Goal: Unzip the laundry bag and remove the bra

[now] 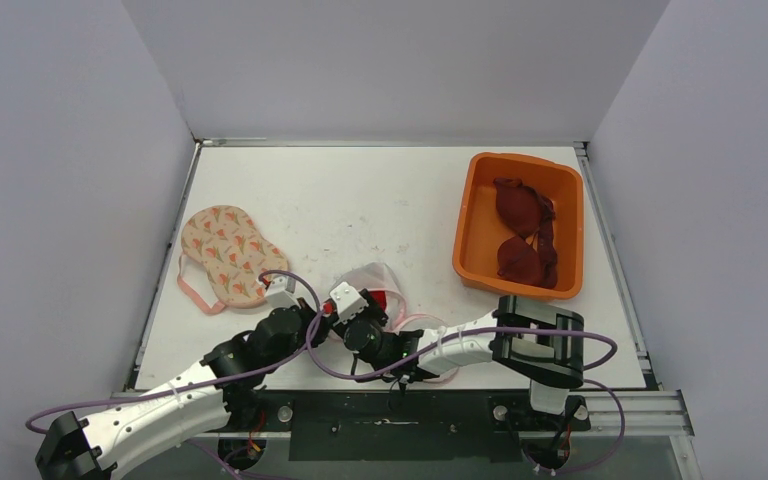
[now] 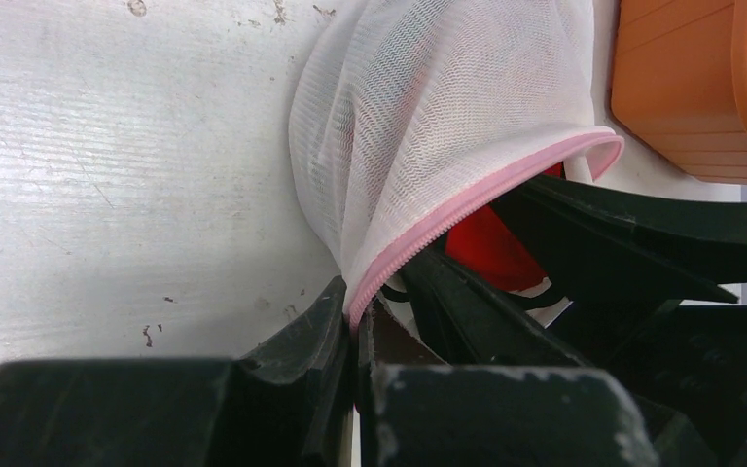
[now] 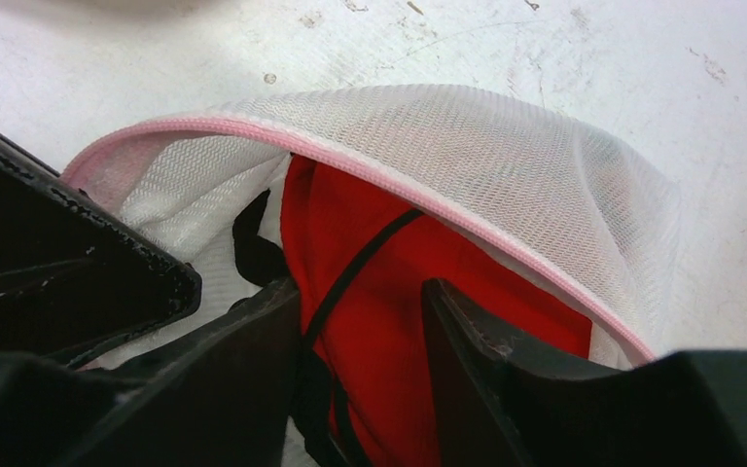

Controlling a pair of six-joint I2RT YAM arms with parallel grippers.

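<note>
The white mesh laundry bag (image 2: 467, 88) with pink zipper edging lies with its mouth apart at the front middle of the table. My left gripper is shut on the bag's pink edge, which runs up from between its fingertips. Inside the mouth lies the red bra (image 3: 379, 253) with black straps, partly covered by mesh. Over it, in the right wrist view, my right gripper has its fingers apart, red fabric and a black strap showing in the gap. Whether the fingertips touch the fabric I cannot tell.
An orange bin (image 1: 470, 220) holding a dark red bra (image 1: 520, 215) stands at the right. A patterned, flower-printed item (image 1: 230, 250) with a pink strap lies at the left. The back middle of the table is clear. Both grippers are close together.
</note>
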